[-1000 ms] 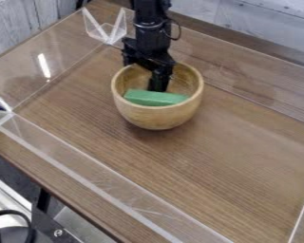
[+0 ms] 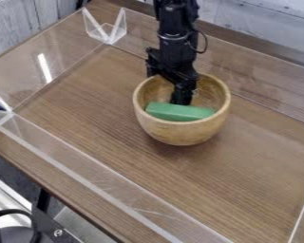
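Observation:
A wooden bowl (image 2: 181,129) stands near the middle of the table, with a green block (image 2: 178,111) lying inside it. The black arm comes down from the top, and its gripper (image 2: 182,93) reaches into the back of the bowl, just above and behind the block. The fingers are dark and bunched against the bowl's inside, so their state and anything between them is unclear.
A clear angular object (image 2: 105,28) sits at the top left. The wooden table (image 2: 218,195) is clear in front and to the sides. The table's edge runs along the lower left, with dark cables beyond it.
The bowl, with the green block in it, has moved toward the right along with the gripper, and slightly downward in view.

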